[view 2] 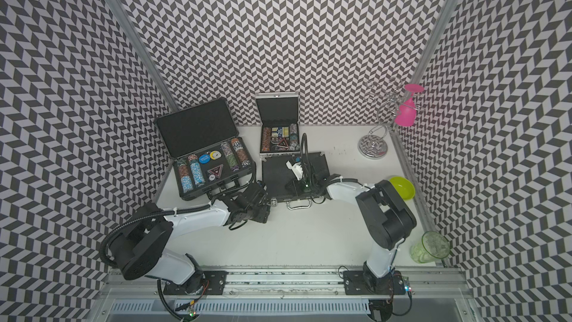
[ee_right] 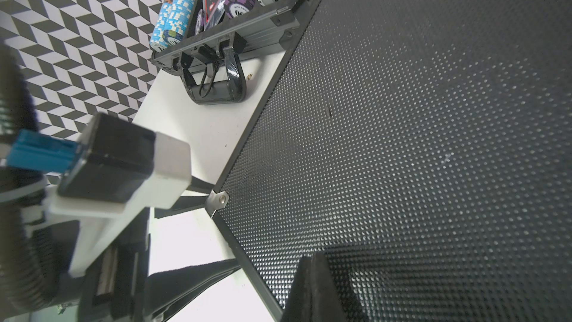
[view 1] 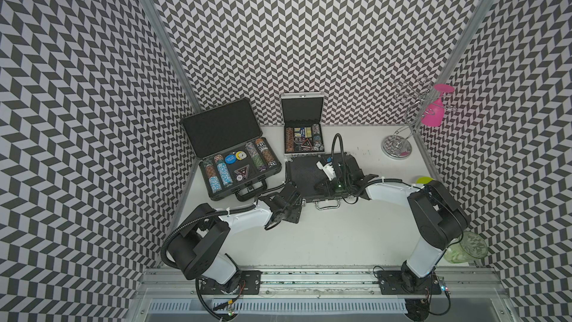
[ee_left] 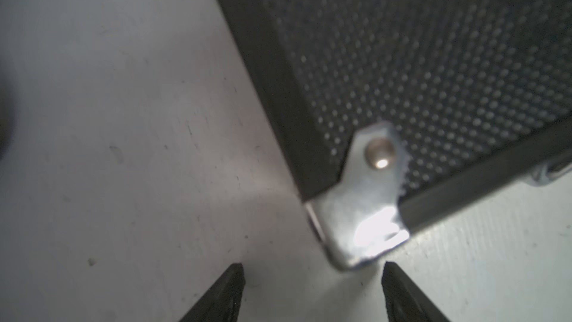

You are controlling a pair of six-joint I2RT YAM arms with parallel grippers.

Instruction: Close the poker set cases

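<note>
A large open poker case (view 1: 238, 167) with chips stands at the left, its lid (view 1: 220, 128) raised. A small open case (view 1: 302, 137) sits at the back middle. A dark closed case (view 2: 277, 170) lies in front of it. My left gripper stands part open just beside this case's metal corner (ee_left: 363, 214), nothing between its fingers. My right gripper rests low on the closed case's lid and looks shut, with nothing seen between its fingers.
A chrome stand (view 2: 372, 146) with pink items is at the back right, a yellow bowl (view 2: 402, 187) and green jar (view 2: 430, 247) at the right. The front middle of the table is clear.
</note>
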